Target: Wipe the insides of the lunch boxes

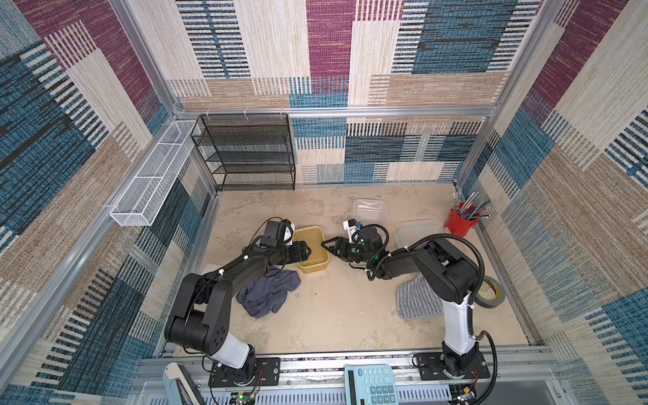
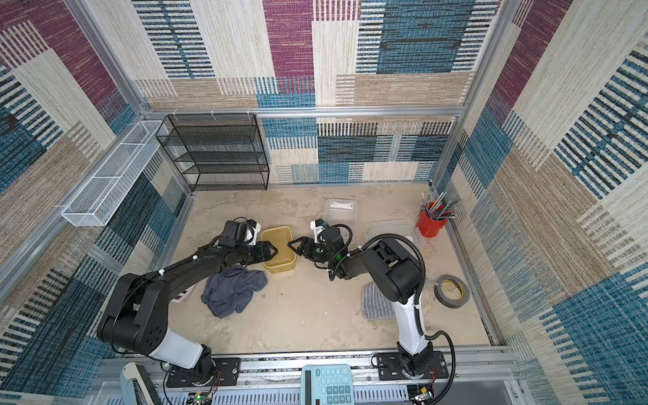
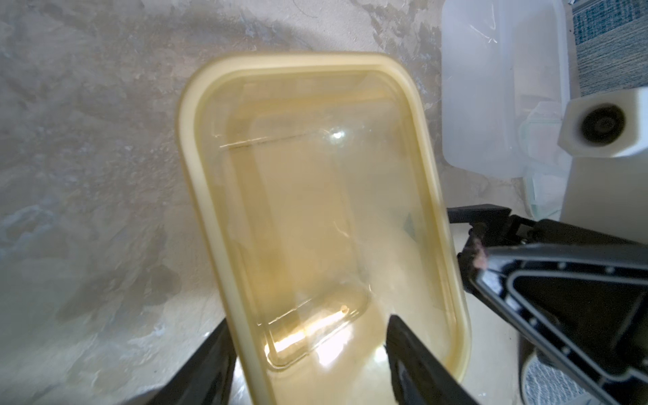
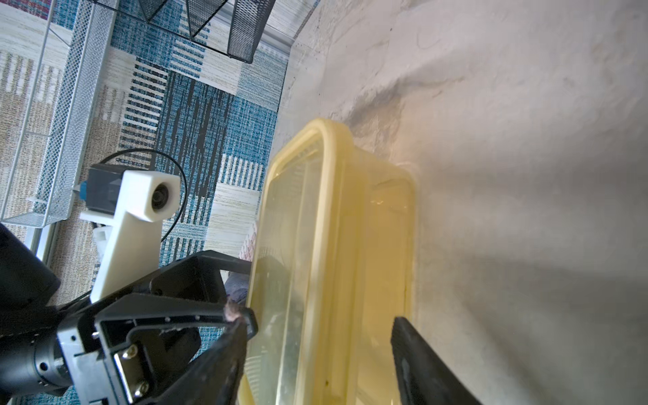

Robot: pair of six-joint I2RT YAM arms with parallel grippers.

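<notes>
A yellow lunch box [image 1: 312, 260], with an inner tray or lid seen in the left wrist view [image 3: 310, 202], sits mid-table between both grippers. My left gripper is open over the box's near end, one finger by its side rim. My right gripper is open beside the box, its fingers around the near rim. A dark blue cloth [image 1: 266, 293] lies crumpled below the left gripper. Clear containers [image 2: 341, 210] stand behind to the right.
A red cup of utensils [image 2: 430, 222], a tape roll [image 2: 451, 290] and a grey striped cloth [image 2: 374, 303] are on the right. A black wire rack [image 1: 243, 155] stands at the back left. The front centre is clear.
</notes>
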